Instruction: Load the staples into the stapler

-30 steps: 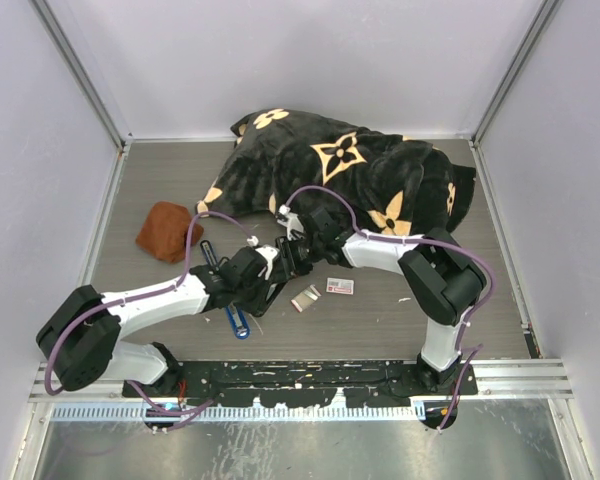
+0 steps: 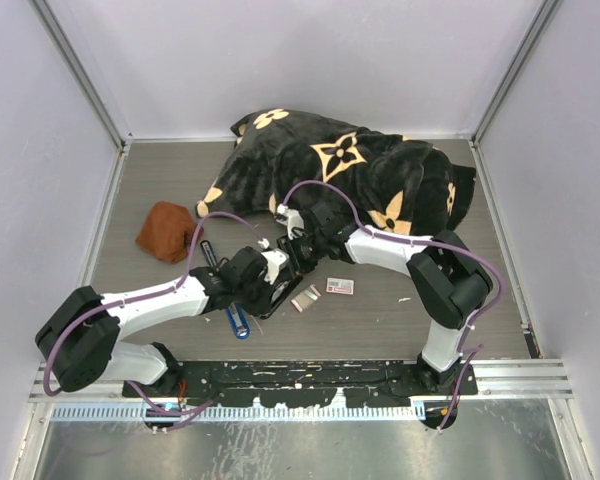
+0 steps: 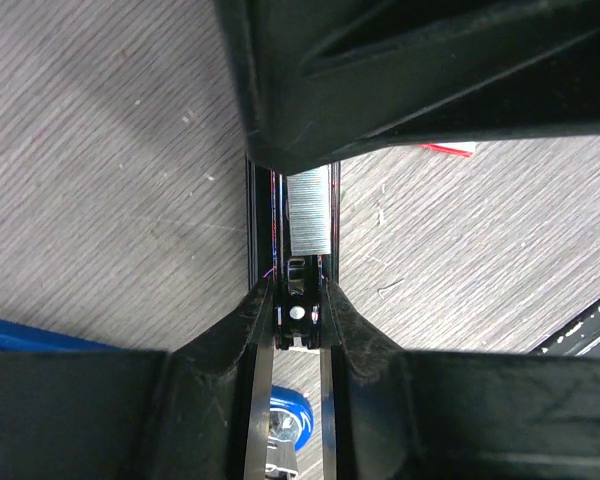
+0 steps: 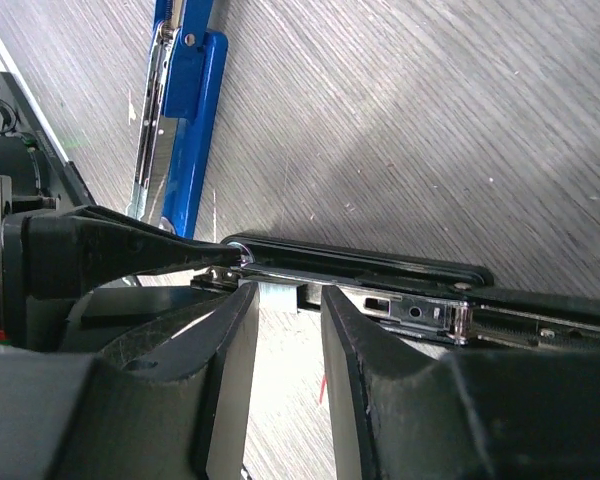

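A black stapler (image 2: 288, 297) is held opened out just above the table between my two grippers. In the left wrist view, a silver strip of staples (image 3: 310, 215) lies along the stapler's channel, its far part hidden by my right gripper. My left gripper is shut on the stapler's near end. In the right wrist view my right gripper is over the stapler (image 4: 370, 265), its fingertips apart. Part of the pale staple strip (image 4: 278, 297) shows in the gap between them; whether either finger touches it is unclear.
A blue stapler (image 2: 238, 322) lies close by on the left. To the right are a small staple box (image 2: 340, 286) and a pale block (image 2: 305, 298). A brown cloth (image 2: 166, 232) and a dark patterned blanket (image 2: 310, 165) lie farther back. The right side of the table is partly hidden by my right arm.
Both grippers have shifted slightly to the right in the top view, and the black stapler has moved with them. More of the stapler shows between the arms now.
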